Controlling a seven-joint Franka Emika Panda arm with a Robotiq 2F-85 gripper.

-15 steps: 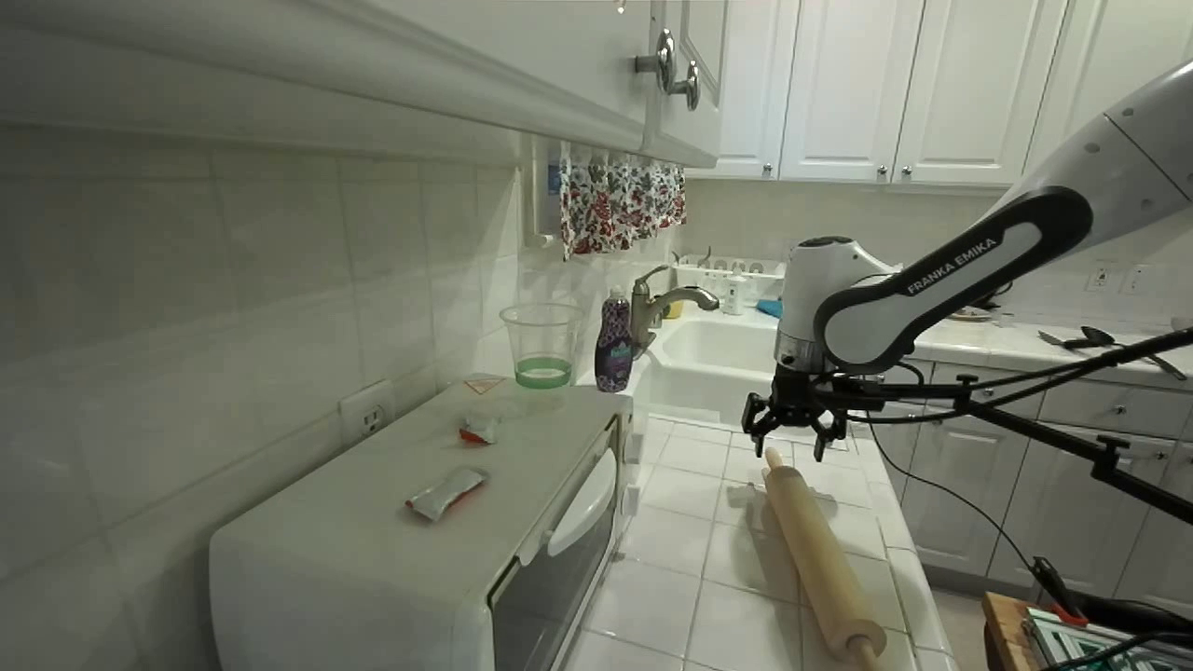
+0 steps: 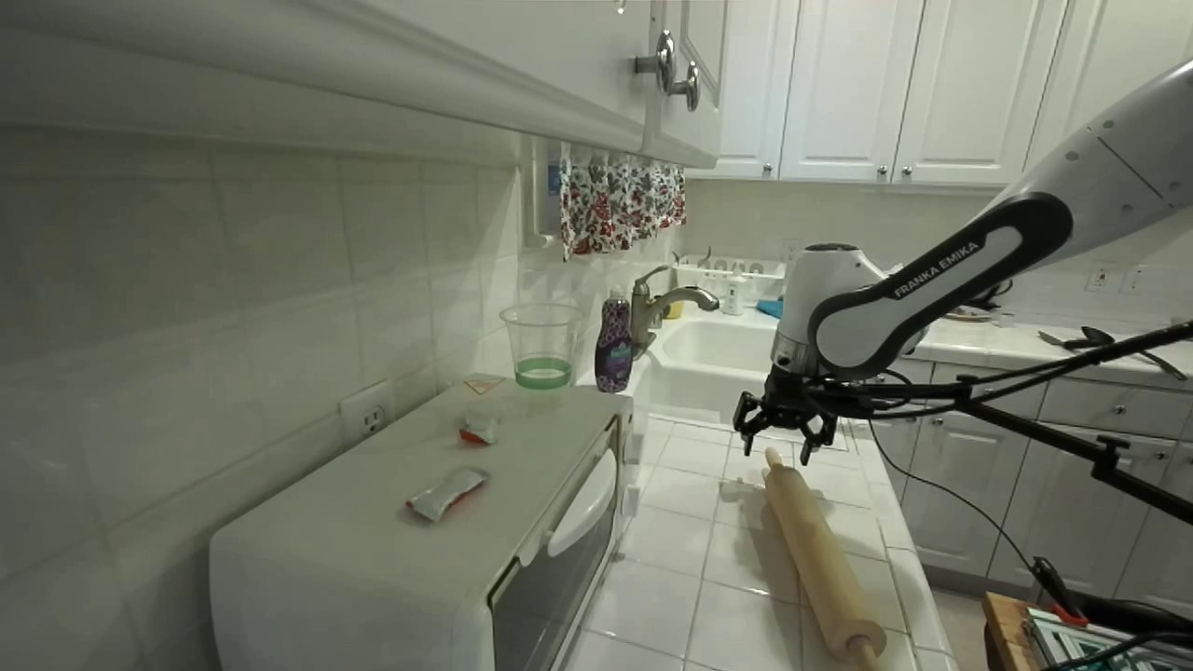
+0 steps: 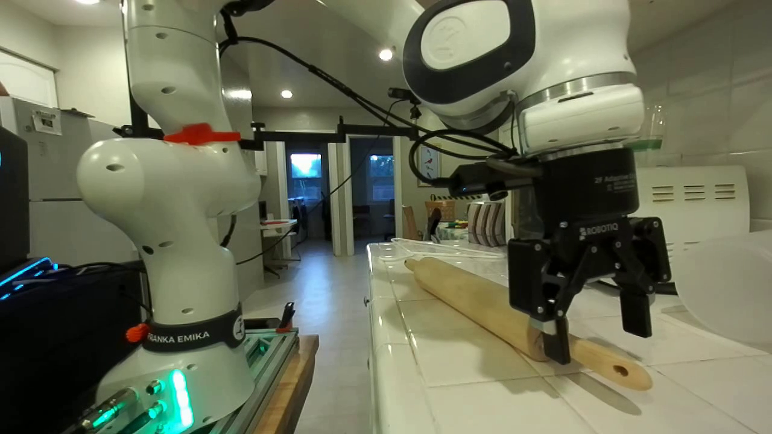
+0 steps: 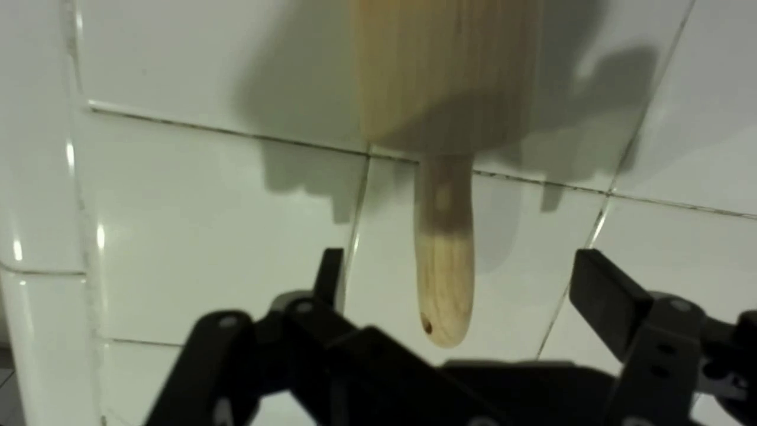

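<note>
A wooden rolling pin (image 2: 819,559) lies lengthwise on the white tiled counter. My gripper (image 2: 785,447) hangs above its sink-side end, open, the fingers apart and empty. In the wrist view the pin's handle (image 4: 445,262) points down between my two spread fingertips, which touch nothing there; the roller's body runs off the top edge. From the second exterior side, the gripper (image 3: 597,336) appears over the near handle (image 3: 608,361), one finger overlapping it in the picture. How high the fingertips are above the counter is hard to tell.
Left of the pin stands a white toaster oven (image 2: 369,548) bearing two small packets, a clear tub (image 2: 542,347) and a purple soap bottle (image 2: 614,345). Behind my gripper is the sink (image 2: 716,347). Bare tile (image 2: 660,570) lies between oven and pin; the counter drops off on the right.
My gripper has shifted slightly left and a little lower in the first exterior view, still open. The rolling pin has stayed where it was.
</note>
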